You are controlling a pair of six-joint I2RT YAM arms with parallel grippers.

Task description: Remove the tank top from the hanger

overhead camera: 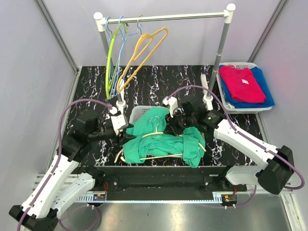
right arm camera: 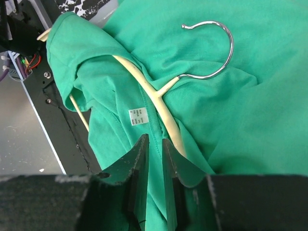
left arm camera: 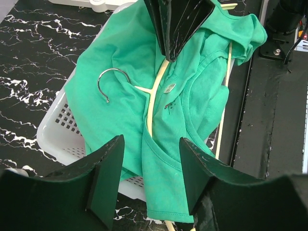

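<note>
The green tank top [overhead camera: 159,147] lies spread at the table's front, over a grey basket. A wooden hanger [right arm camera: 160,100] is partly inside it, its metal hook [right arm camera: 230,48] lying free on the cloth. The hanger's ends stick out at both sides. My left gripper stands open at the garment's left side, the cloth visible beyond its widely spaced fingers. Over the middle right, my right gripper is open by a narrow gap, green cloth showing through it. In the left wrist view the right fingers [left arm camera: 168,45] hide part of the hanger bar.
A rack [overhead camera: 163,18] stands behind, with a yellow hanger [overhead camera: 140,54], a green one and blue ones on its left. A white basket [overhead camera: 236,109] with red and blue cloth is at the back right. The black marbled table [overhead camera: 159,79] is clear behind the garment.
</note>
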